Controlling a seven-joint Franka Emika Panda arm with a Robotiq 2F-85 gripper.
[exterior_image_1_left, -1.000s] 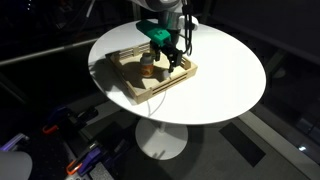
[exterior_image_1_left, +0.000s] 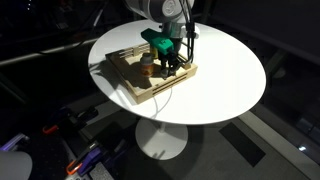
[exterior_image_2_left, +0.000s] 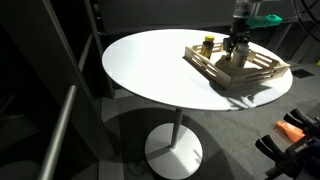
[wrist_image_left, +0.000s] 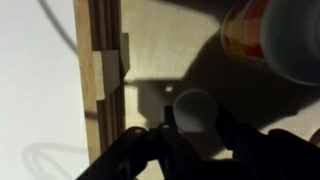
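Note:
In the wrist view a small round white-topped thing (wrist_image_left: 195, 108) lies between the dark fingers of my gripper. The fingers stand apart, one on each side of it; whether they press on it cannot be told. A larger jar with an orange-and-red label (wrist_image_left: 243, 32) is close by at the upper right. My gripper (exterior_image_1_left: 173, 70) reaches down into the wooden tray (exterior_image_1_left: 146, 97), to the right of an amber jar (exterior_image_1_left: 147, 66). From the other side, a yellow-lidded jar (exterior_image_2_left: 208, 46) stands upright near my gripper.
The wooden tray has low slatted walls (exterior_image_2_left: 215, 76) and sits on a round white table (exterior_image_1_left: 225, 85). Its wall (wrist_image_left: 97, 75) runs along the left of the wrist view. Much of the table (exterior_image_2_left: 150, 65) is bare.
My gripper has come down over the past second, from above the tray to low inside it. The amber jar and the tray look unmoved.

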